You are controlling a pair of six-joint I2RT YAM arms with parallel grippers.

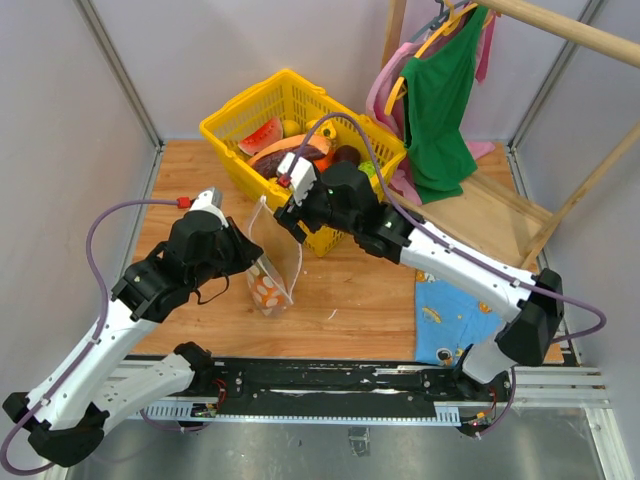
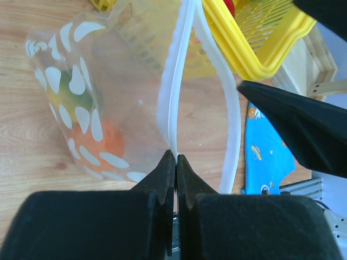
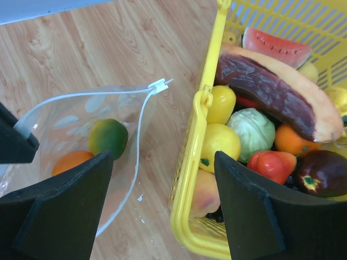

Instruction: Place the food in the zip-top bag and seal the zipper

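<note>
A clear zip top bag (image 1: pixel 272 285) with white leaf shapes stands with its mouth open. Through its side I see a green food piece (image 3: pixel 108 138) and an orange food piece (image 3: pixel 73 161). My left gripper is shut on one edge of the bag's mouth, the thin film running between its fingertips. Above the gap between bag and basket, my right gripper has its fingers spread with nothing between them. In the right wrist view, the bag's white zipper slider (image 3: pixel 159 85) sits at the far corner of the mouth.
The yellow basket (image 1: pixel 235 112) behind the bag holds food: a watermelon slice (image 3: pixel 276 46), a cabbage (image 3: pixel 254 132), an eggplant (image 3: pixel 320 172) and more. A blue cloth (image 1: pixel 450 320) lies at right, near a clothes rack with a green garment (image 1: pixel 440 120). Front table has the bag and a blue cloth on it.
</note>
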